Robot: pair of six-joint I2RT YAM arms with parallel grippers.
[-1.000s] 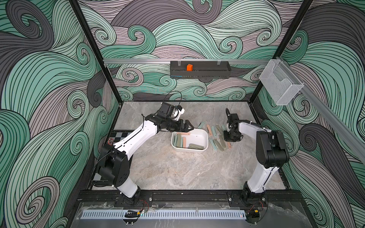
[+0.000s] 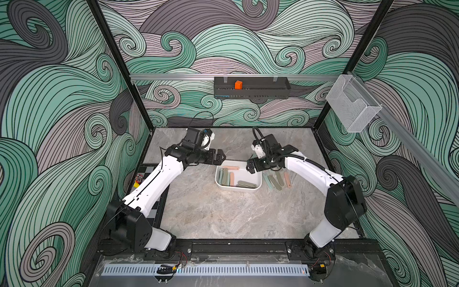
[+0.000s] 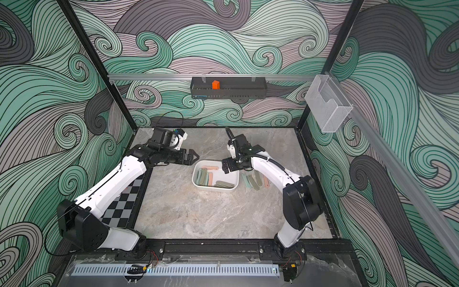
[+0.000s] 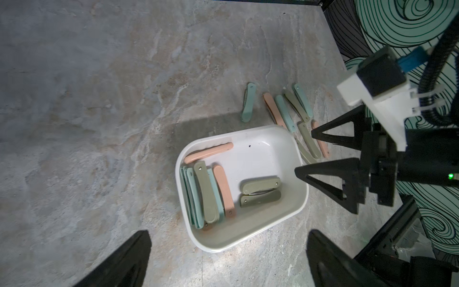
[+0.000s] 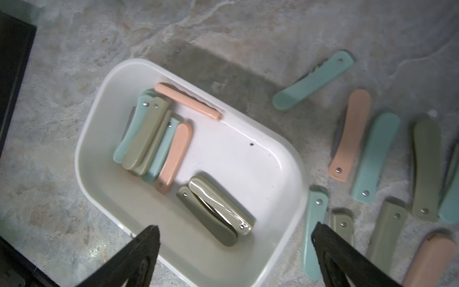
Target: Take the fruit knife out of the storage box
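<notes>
The white storage box [image 5: 267, 143] stands on the table with several folded fruit knives inside. At one end, green, teal and pink knives are packed side by side; a pink knife [image 5: 188, 101] lies along the wall beside them. Two green knives [image 5: 222, 203] lie together elsewhere on the box floor. My right gripper is open above the box, nothing between its fingers. Open and empty too, my left gripper hangs above the box's left end in the top left view.
Several teal, pink and green knives, among them a teal knife [image 5: 313, 80], lie loose on the table right of the box. Bare table [image 2: 205, 215] surrounds the front and left. The arms are close together over the box.
My right gripper has swung left from above the loose knives to the box's right side. My left gripper has drawn back a little to the left. The knives in the box look unmoved.
</notes>
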